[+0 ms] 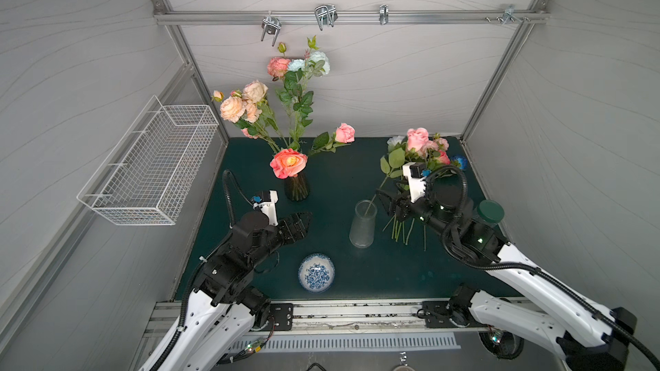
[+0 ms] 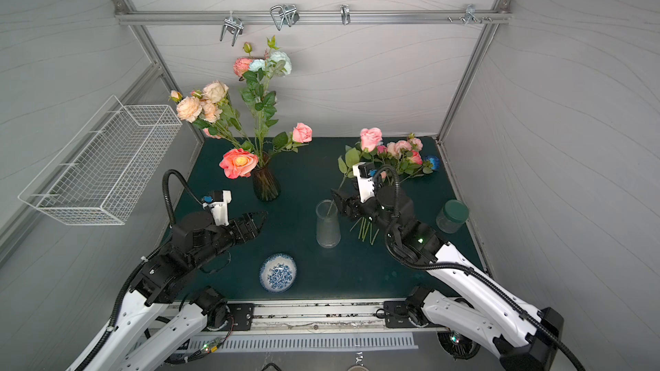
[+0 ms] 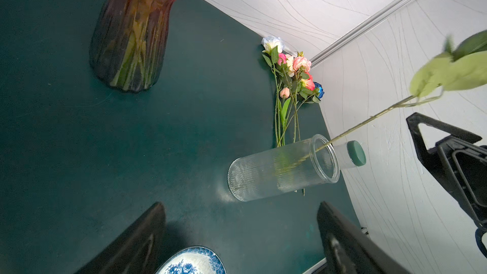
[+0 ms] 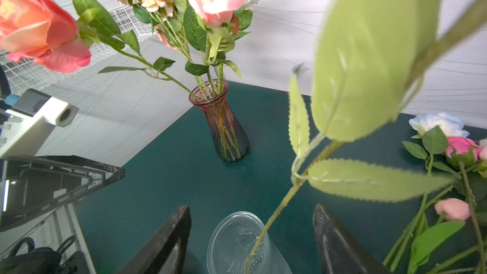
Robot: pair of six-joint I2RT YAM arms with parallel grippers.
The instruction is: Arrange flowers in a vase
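A clear ribbed glass vase [image 1: 362, 226] stands mid-table with one leafy stem [image 4: 284, 203] in it, leaning right. My right gripper is open just above this vase, the stem passing in front of it between the fingertips, apparently not gripped. My left gripper hangs open left of the clear vase, nothing between its fingers. A pinkish-brown vase [image 3: 126, 35] full of roses and leafy stems stands at the back left. Loose flowers [image 3: 296, 68] lie on the right of the dark green table [image 2: 371, 268].
A blue-patterned bowl [image 1: 316, 272] sits at the front centre. A jar with a green lid [image 2: 452, 215] stands at the right edge, partly behind my right arm. A wire basket [image 1: 147, 165] hangs on the left wall, and a rail with metal clamps crosses the back wall.
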